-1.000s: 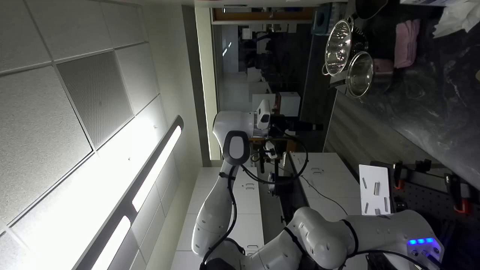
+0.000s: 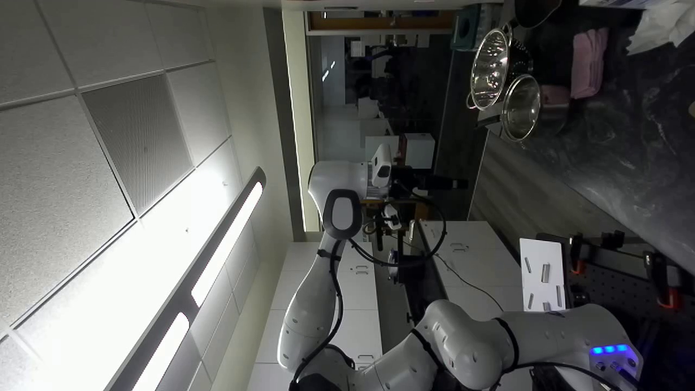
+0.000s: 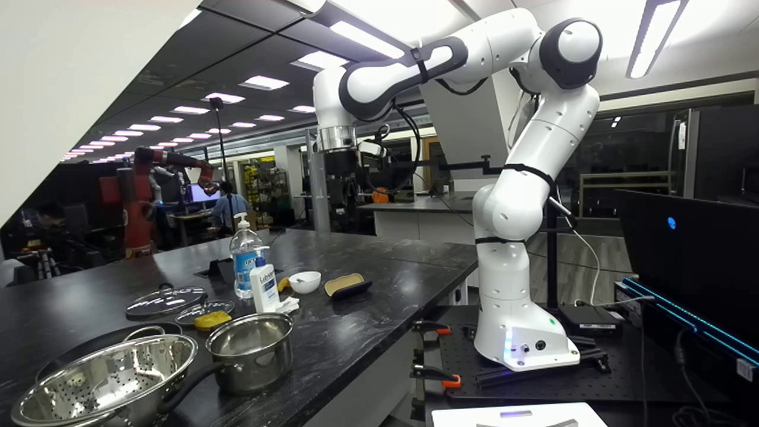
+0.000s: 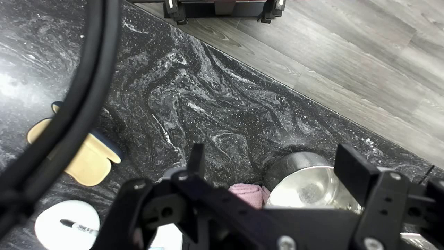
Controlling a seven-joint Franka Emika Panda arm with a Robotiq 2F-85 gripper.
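Note:
High above the black countertop, my gripper hangs open, its two dark fingers wide apart and touching nothing. Seen in the wrist view, a steel pot (image 4: 306,183) lies below and toward the right finger, partly covered by the gripper body. Beside it shows a folded pink towel (image 4: 245,193). A tan and dark blue sponge-like item (image 4: 92,161) rests at the left, partly behind my cable. Below that sits a white bowl (image 4: 66,227) with a marker (image 4: 79,227) over it. In the second exterior view, the arm holds the gripper (image 3: 348,206) pointing down.
A colander (image 3: 107,381) stands next to the pot, whose black handle points toward it. Lids, a yellow sponge (image 3: 213,320), a lotion bottle (image 3: 264,284) and a tall clear bottle (image 3: 244,260) crowd the counter farther back. Its middle stretch (image 4: 199,104) by the edge is bare.

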